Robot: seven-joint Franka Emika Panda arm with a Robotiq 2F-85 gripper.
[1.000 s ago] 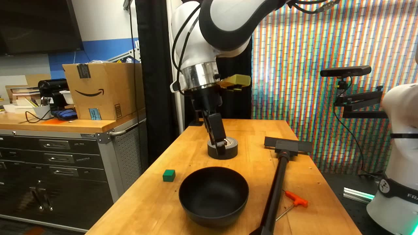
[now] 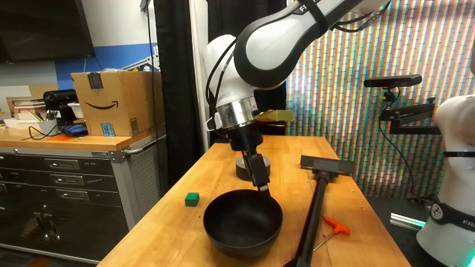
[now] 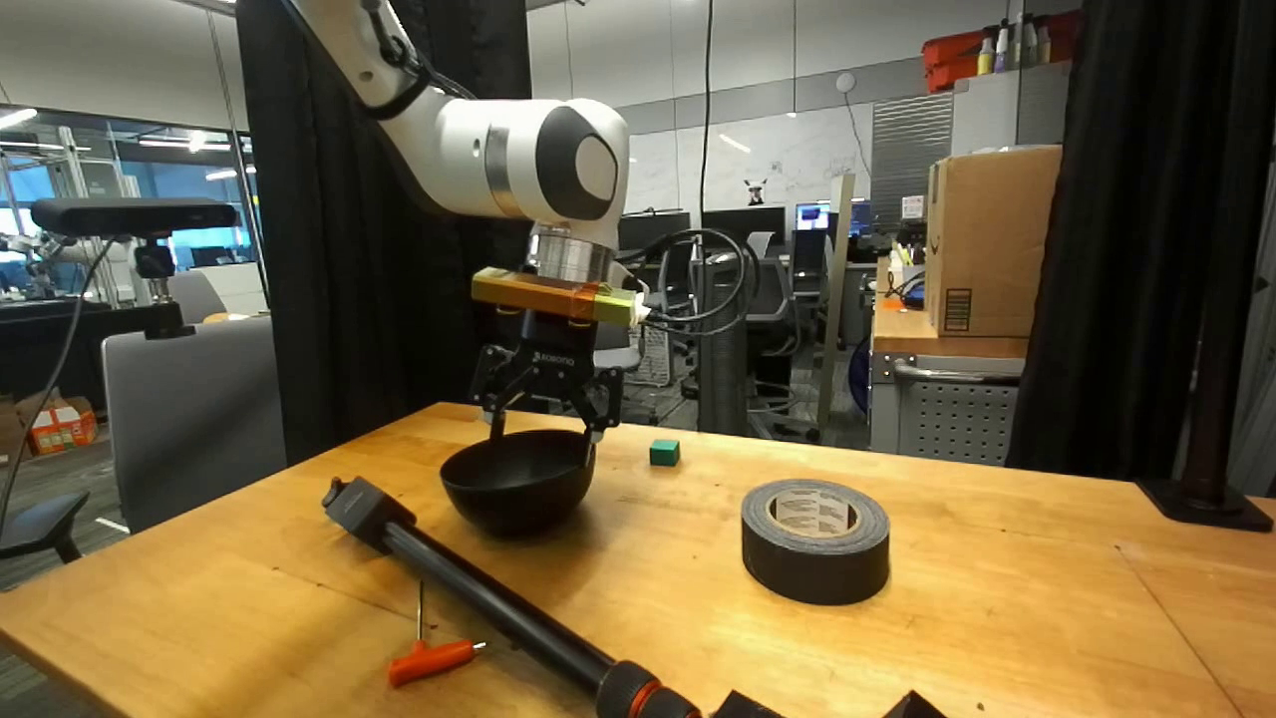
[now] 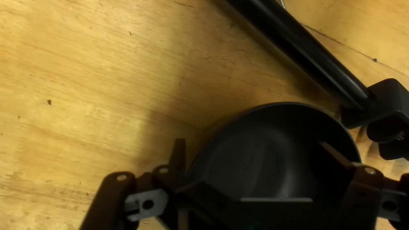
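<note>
A black bowl (image 2: 242,222) stands upright on the wooden table, and its inside looks empty. My gripper (image 3: 544,438) is open at the bowl's far side in exterior view 1, pointing down at rim height. In the wrist view the left finger (image 4: 178,155) appears just outside the bowl's rim, while the right finger (image 4: 337,155) overlaps the bowl's interior. Nothing shows held between them. Whether either finger touches the bowl I cannot tell. A small green block (image 3: 664,453) lies on the table a little way from the bowl.
A roll of dark tape (image 3: 792,556) sits on the table. A black pole with a mount (image 2: 317,195) lies close to the bowl, and an orange-handled hex key (image 2: 337,226) lies beyond it. Bare table surrounds the green block.
My arm has come down and moved to the right in exterior view 1, from above the bowl's far side to its rim. Bowl, block, tape and pole have not moved.
</note>
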